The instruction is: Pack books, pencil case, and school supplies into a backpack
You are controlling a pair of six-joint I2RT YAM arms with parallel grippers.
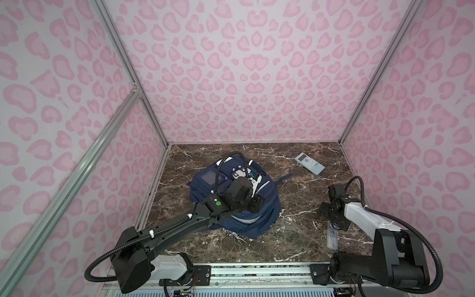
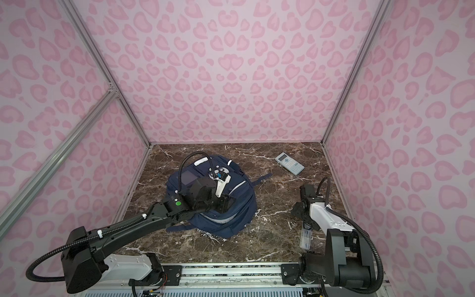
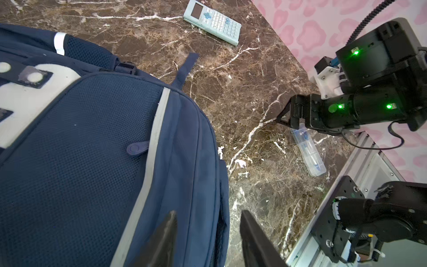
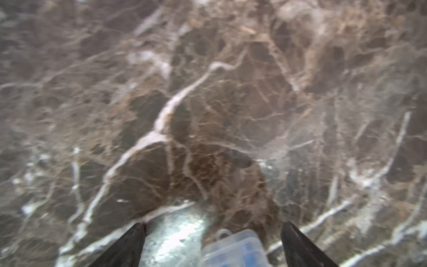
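Observation:
The navy backpack lies on the left-middle of the table, its top flap down over it. My left gripper hangs over its front edge with fingers apart, nothing visible between them. My right gripper is open low over the right side of the table, above a clear plastic case with something blue inside, whose end shows between the fingertips in the right wrist view. A light-blue calculator lies at the back right.
The marble table has free room between backpack and calculator. Pink walls close in the back and sides; a metal rail runs along the front edge.

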